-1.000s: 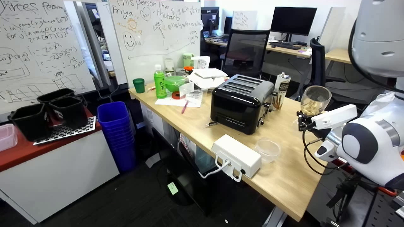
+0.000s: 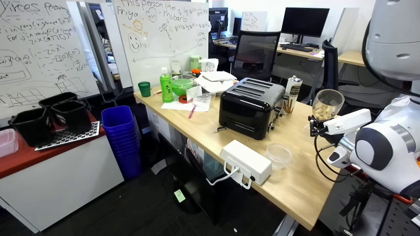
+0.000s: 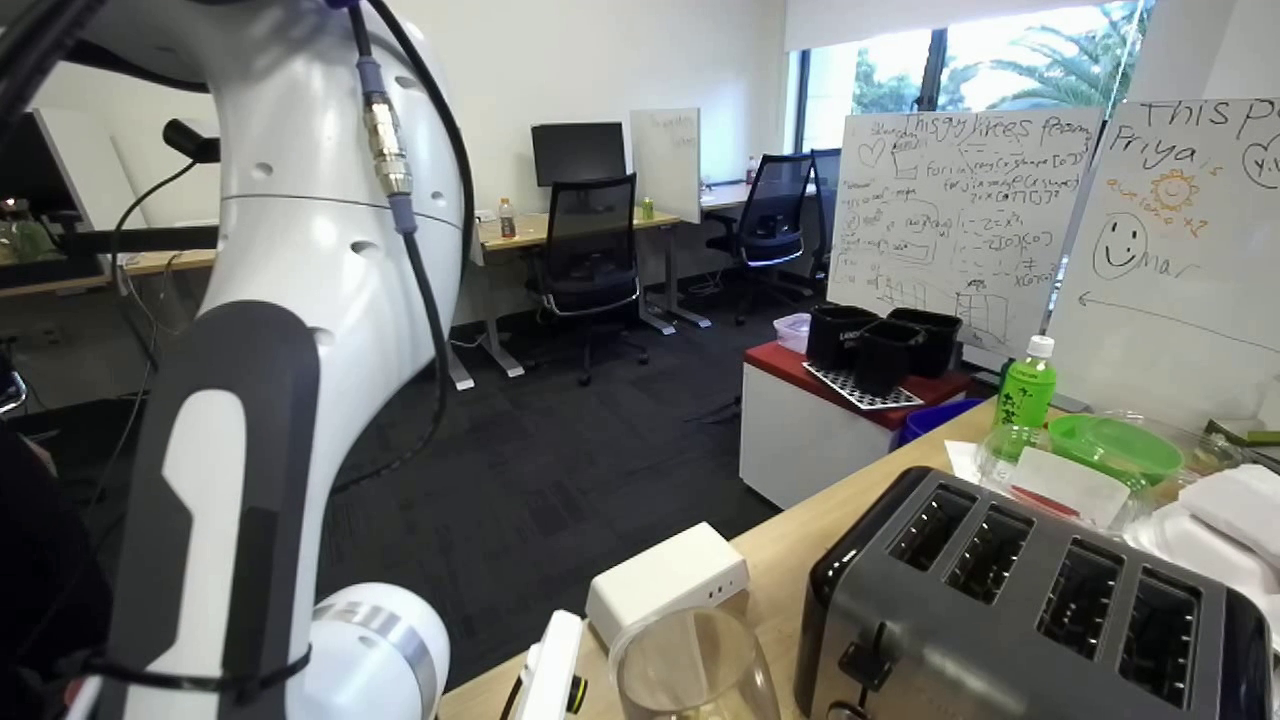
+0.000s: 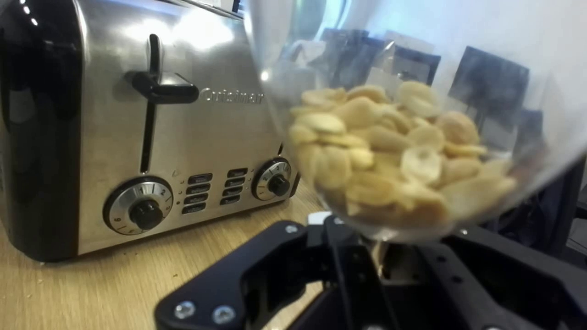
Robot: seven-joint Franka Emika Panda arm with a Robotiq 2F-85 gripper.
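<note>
A clear, rounded glass [image 2: 327, 104] stands above the right end of the table, roughly upright, with my gripper [image 2: 316, 125] beneath its bowl. Pale, peanut-like pieces [image 4: 385, 148] fill the lower part of the bowl in the wrist view. Black fingers of my gripper are shut around the narrow part under the bowl; the glass's foot is hidden. Only the upper part of the glass [image 3: 696, 672] shows in exterior view 2. An empty clear plastic bowl [image 2: 278, 155] rests on the table, to the left of the gripper in exterior view 1.
A black and steel toaster [image 2: 252, 108] occupies the middle of the table [image 2: 299, 188], close to the glass in the wrist view. A white box [image 2: 246, 161] sits at the table edge beside the plastic bowl. Behind the toaster stands a tall can [image 2: 292, 94]. The table's near-right corner is bare.
</note>
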